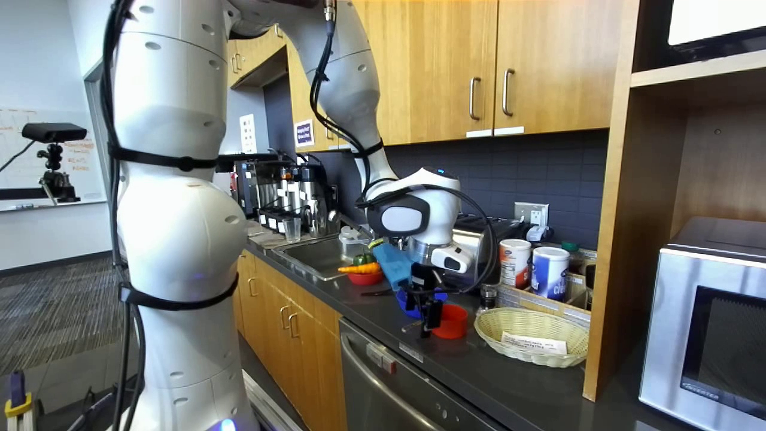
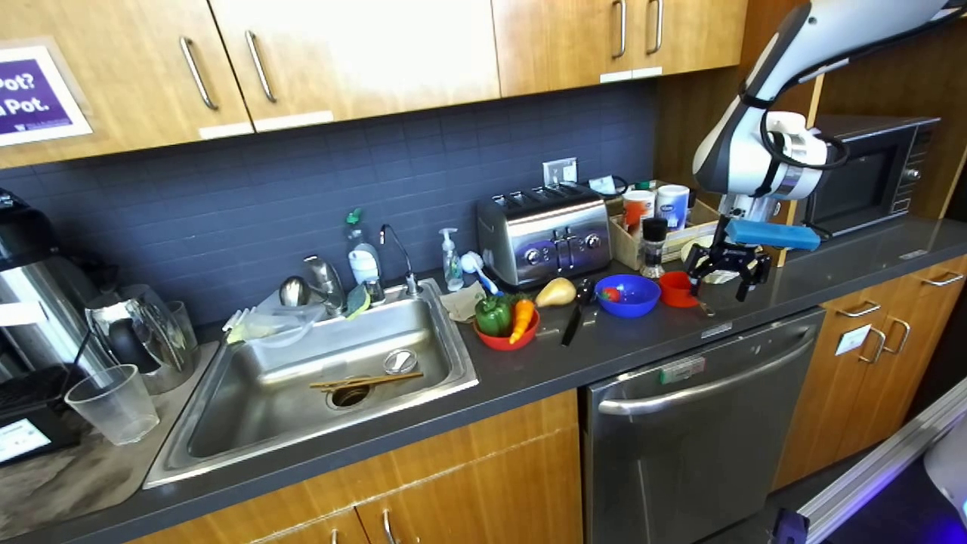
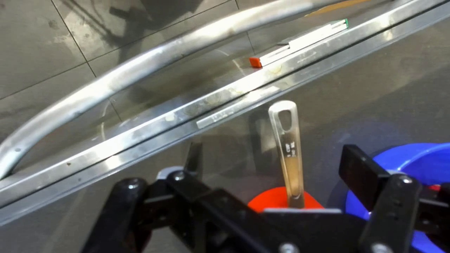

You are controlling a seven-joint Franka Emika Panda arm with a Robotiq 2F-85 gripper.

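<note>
A red measuring cup rests on the dark counter. Its pale handle, marked in cups and mL, points toward the counter's front edge. My gripper is open above the cup, with its fingers spread on either side of the handle and clear space between. In the wrist view the black linkage hides most of the cup's body. Left of the cup in exterior view 2, a blue bowl holds a red strawberry-like item.
A wicker basket and a pepper grinder stand close to the cup. Farther left are a black spoon, a yellow pear-shaped item, a red bowl of vegetables and the sink. A toaster stands behind.
</note>
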